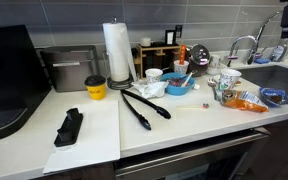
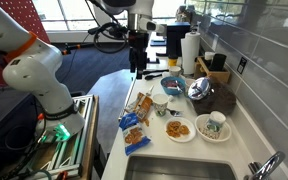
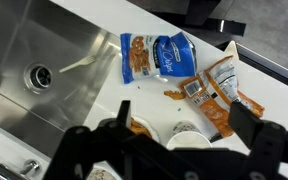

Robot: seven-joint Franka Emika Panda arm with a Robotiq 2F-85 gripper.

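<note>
My gripper is open above the counter, its two black fingers well apart and nothing held between them. In exterior view 2 the gripper (image 2: 137,62) hangs in the air at the end of the arm. A blue snack packet (image 3: 169,57) with a clear window lies flat near the sink. Beside it is an orange packet (image 3: 222,92). Below these in the wrist view are a white cup (image 3: 187,138) and a plate of orange-brown snacks (image 3: 139,127), both partly hidden by the gripper.
The steel sink (image 2: 169,168) borders the packets, with a faucet (image 2: 267,165) at its corner. A blue bowl (image 1: 178,84), black tongs (image 1: 149,108), a paper towel roll (image 1: 118,52) and a yellow tub (image 1: 96,88) stand farther along. A white sheet (image 1: 96,135) lies at the counter's left.
</note>
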